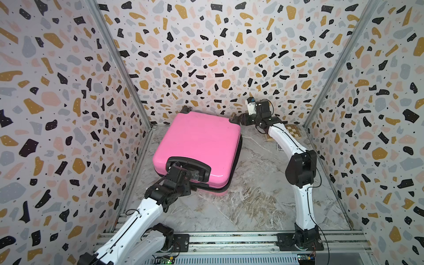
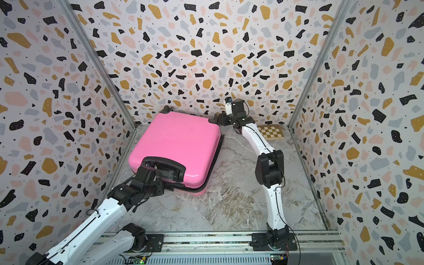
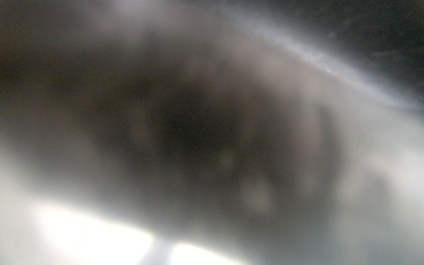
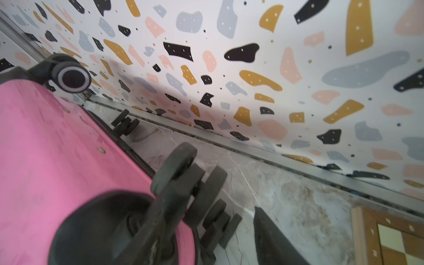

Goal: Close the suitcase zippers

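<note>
A pink suitcase (image 1: 201, 141) lies flat, turned at an angle, with a dark zipper band (image 1: 237, 161) along its side. Its near end carries a black recessed handle panel (image 1: 194, 163). At that panel stands my left gripper (image 1: 184, 178), its fingers largely hidden against the case; the left wrist view is dark and blurred, so neither fingers nor zipper pull can be made out. By the far right corner, at the wheels (image 4: 176, 170), is my right gripper, open, one finger overlapping the wheel housing and the other over bare table. No zipper pull is distinct.
A wooden checkered board (image 2: 270, 131) lies at the back right of the marble table (image 2: 229, 185). The patterned back wall (image 4: 265, 88) rises close behind the wheels. To the right of the suitcase the table is clear.
</note>
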